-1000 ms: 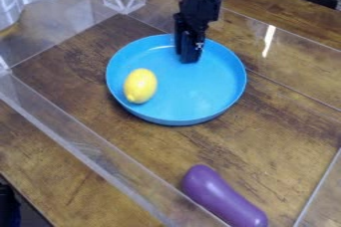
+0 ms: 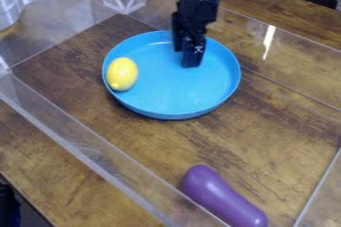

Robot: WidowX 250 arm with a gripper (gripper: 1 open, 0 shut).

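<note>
A blue plate lies on the wooden table with a yellow egg-shaped object on its left part. My black gripper reaches down from the top over the plate's back part; its fingers are dark and small, and I cannot make out what, if anything, is between them. A purple eggplant-like object lies at the front right, apart from the plate.
Clear plastic walls run along the left and upper left of the table. Bare wood lies to the right of the plate and in front of it.
Over the last second the plate has shifted slightly to the left with the yellow object on it, and my gripper has moved slightly left too.
</note>
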